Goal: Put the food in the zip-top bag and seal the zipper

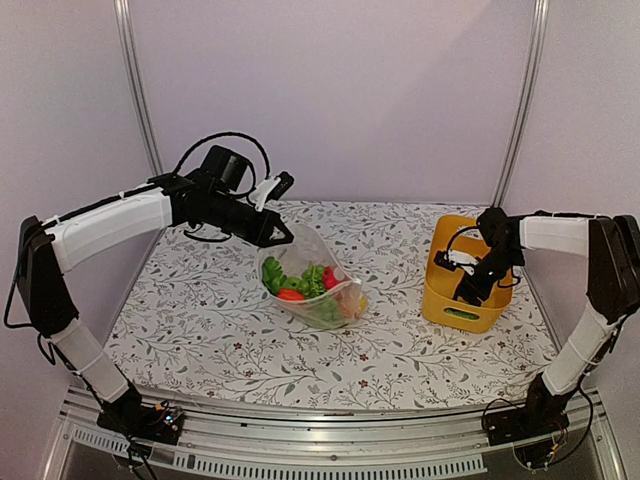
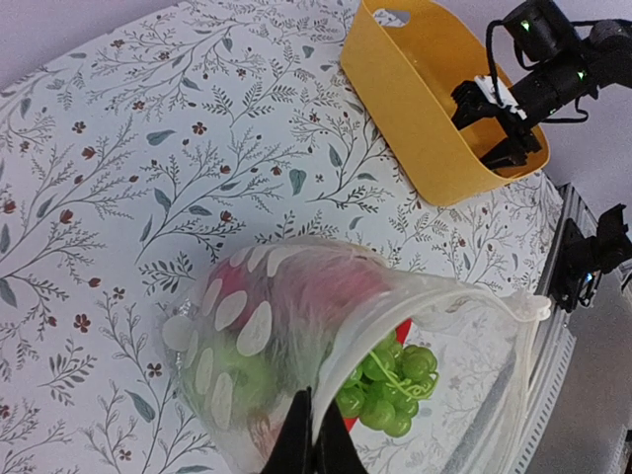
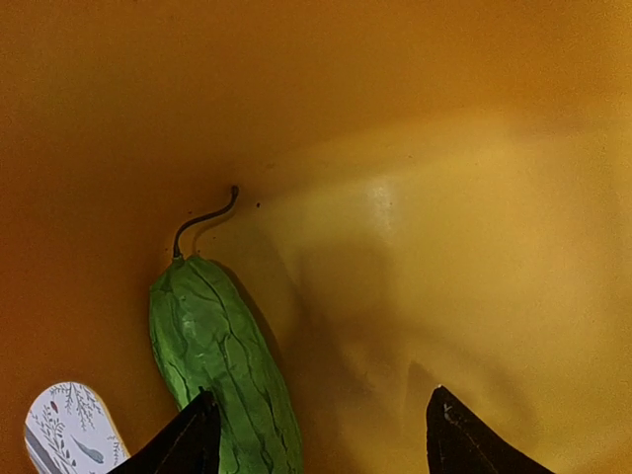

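The clear zip top bag (image 1: pixel 325 310) lies at the table's middle with its mouth open, holding a red tomato (image 1: pixel 290 295), leafy greens (image 1: pixel 272 272) and other food. Green grapes (image 2: pixel 392 387) show through the mouth in the left wrist view. My left gripper is shut on the bag's rim, keeping that edge raised. Down inside the yellow bin (image 1: pixel 455 318), my right gripper is open with its fingers spread. A wrinkled green gourd (image 3: pixel 222 360) with a thin stem lies on the bin floor, partly under the left-side finger and off-centre from the gap.
The bin's walls (image 2: pixel 400 114) stand close around the right gripper. A handle slot (image 3: pixel 74 430) pierces its wall near the gourd. Bare patterned tablecloth (image 1: pixel 385 345) separates bag and bin.
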